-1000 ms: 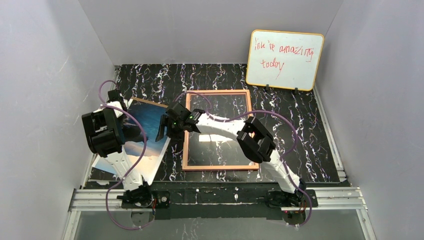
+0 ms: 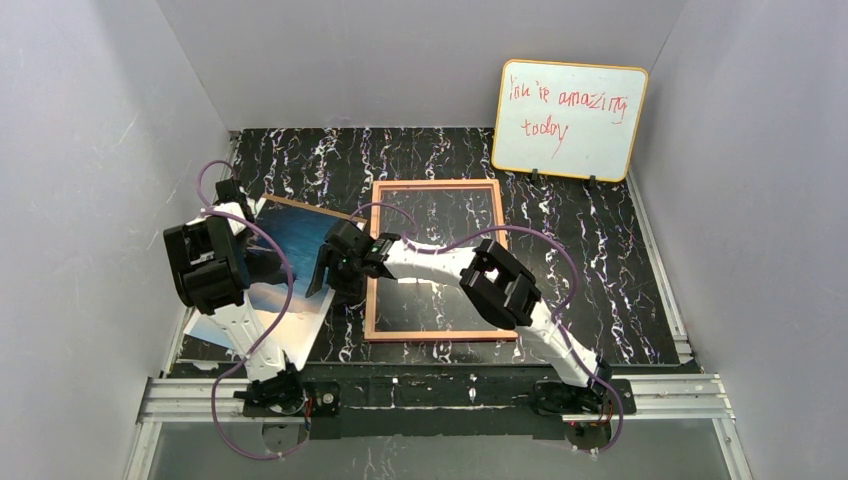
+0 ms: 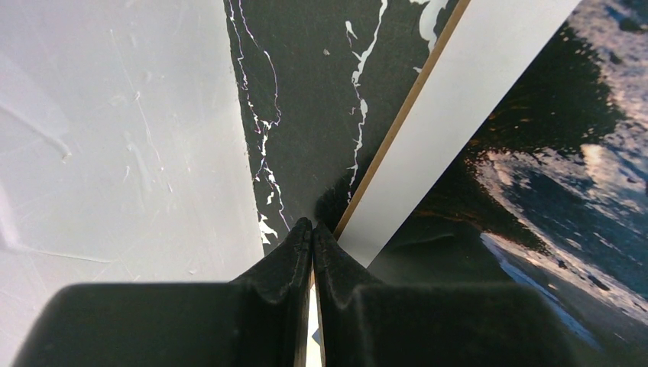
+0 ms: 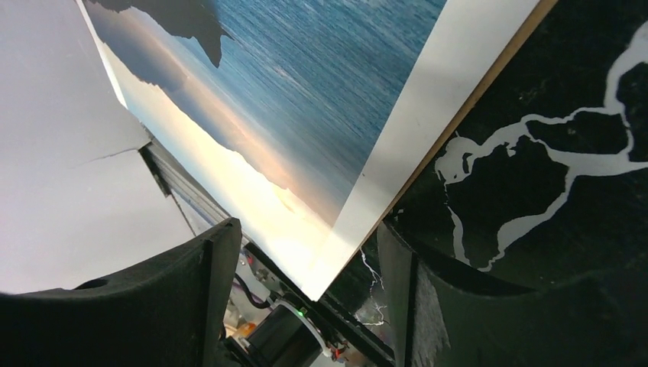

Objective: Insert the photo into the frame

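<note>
The photo [image 2: 302, 232], blue with a pale orange end and a white border, lies at the left of the table. The empty wooden frame [image 2: 435, 337] rests in the middle, partly hidden under my right arm. At the photo's left border, my left gripper is shut, its tips together by the edge; nothing clearly shows between them. My right gripper stands part open over the photo's right side near a corner, with the photo's white border [image 4: 367, 206] running between its spread fingers, neither visibly pressed on it.
A whiteboard [image 2: 570, 118] with red writing stands at the back right. The grey wall [image 3: 115, 153] is close beside my left gripper. Dark marble table [image 2: 590, 270] is bare to the right of the frame.
My right gripper has come slightly toward the table's front along the photo's right edge. The left arm and the photo look unmoved.
</note>
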